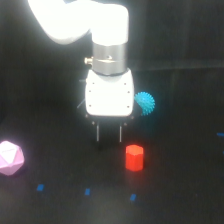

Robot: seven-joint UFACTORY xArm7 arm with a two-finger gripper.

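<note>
My white gripper [109, 135] hangs near the middle of the camera view, its two thin fingers pointing down and set apart, with nothing visible between them. It is open. A red block [134, 158] with a faceted outline rests on the dark surface, lower in the picture and a little right of the fingers. Behind the gripper body, to its right, shows a blue spiky round object [146, 103]. At the left edge is a pink faceted ball [10, 158], partly cut off by the frame.
Small blue marks [87, 191] dot the dark surface [60, 140] in the foreground, and another blue mark [220, 134] sits at the right edge. Between the pink ball and the red block the surface is clear.
</note>
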